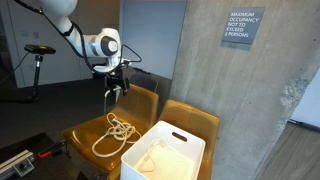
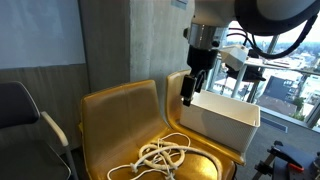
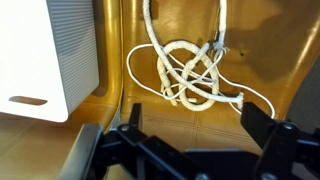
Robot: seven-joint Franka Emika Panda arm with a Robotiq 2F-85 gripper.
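Observation:
A coiled white rope (image 3: 188,75) with thinner cord around it lies on the seat of a tan chair (image 2: 118,112). Above the seat, my gripper is open, its fingers wide apart and nothing between them. In exterior view 1 the gripper (image 1: 119,92) hangs in front of the chair back, apart from the rope (image 1: 118,132) below. A white box (image 1: 182,138) stands on the neighbouring chair, with some pale cord (image 1: 152,158) visible inside. The wrist view shows a side of this box (image 3: 50,50) at the left.
A second tan chair (image 1: 197,123) supports the box, whose raised walls stand close to the rope's seat. A dark chair (image 2: 30,135) is at the left in exterior view 2. Grey wall panels (image 1: 215,75) rise behind the seats.

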